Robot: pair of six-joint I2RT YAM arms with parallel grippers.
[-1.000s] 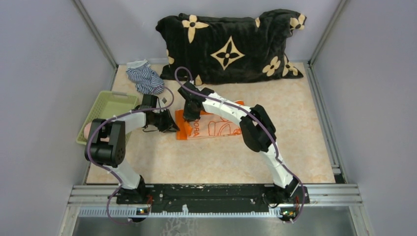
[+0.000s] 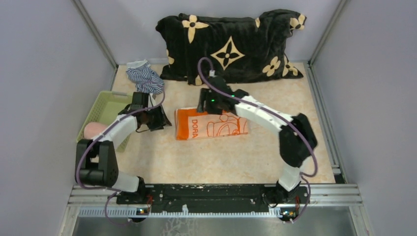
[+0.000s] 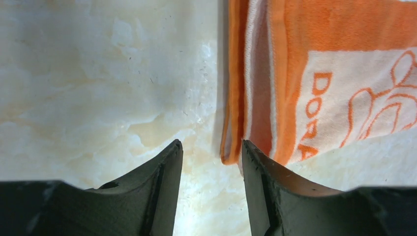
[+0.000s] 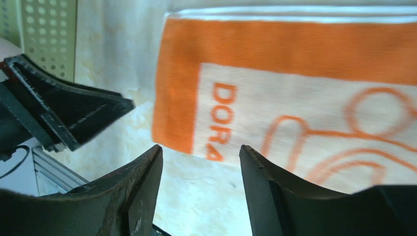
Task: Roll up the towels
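An orange and white towel (image 2: pixel 206 129) with "DORA" lettering lies flat, folded in layers, in the middle of the table. Its left edge shows stacked layers (image 3: pixel 236 98) in the left wrist view. My left gripper (image 2: pixel 162 123) stands just left of that edge, apart from it, its fingers (image 3: pixel 164 184) parted with nothing between them. Over the back part of the towel hangs my right gripper (image 2: pixel 204 103). The right wrist view shows its fingers (image 4: pixel 145 182) spread, empty, above the cloth, which looks blurred there. The right arm hides part of the towel.
A green basket (image 2: pixel 91 114) with a pink roll (image 2: pixel 95 130) in it stands at the left, beneath my left arm. Behind it lies a striped cloth (image 2: pixel 145 78). A black patterned pillow (image 2: pixel 231 46) fills the back. Front and right table areas are clear.
My right arm has moved right, away from the towel's left end. The left gripper has drawn back to the left. The towel's left end, partly lifted before, now lies flat.
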